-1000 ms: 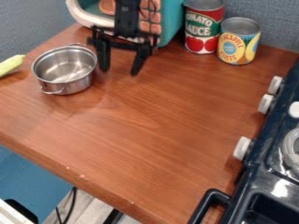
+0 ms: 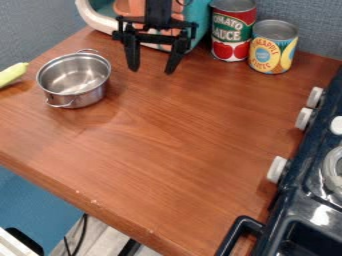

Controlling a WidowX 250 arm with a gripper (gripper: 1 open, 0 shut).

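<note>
My black gripper (image 2: 152, 62) hangs at the top centre of the camera view, its two fingers open and pointing down, with nothing between them. It is above and to the right of a steel pot (image 2: 74, 85) with small handles on the wooden table (image 2: 174, 160), and in front of a teal and white container.
A tomato sauce can (image 2: 233, 32) and a yellow can (image 2: 273, 46) stand at the back right. A black stove (image 2: 301, 230) fills the right edge. A pale yellow item (image 2: 11, 74) lies at the far left. The table's middle is clear.
My gripper has risen and moved slightly right, away from the pot, over the last second. The other objects have not moved.
</note>
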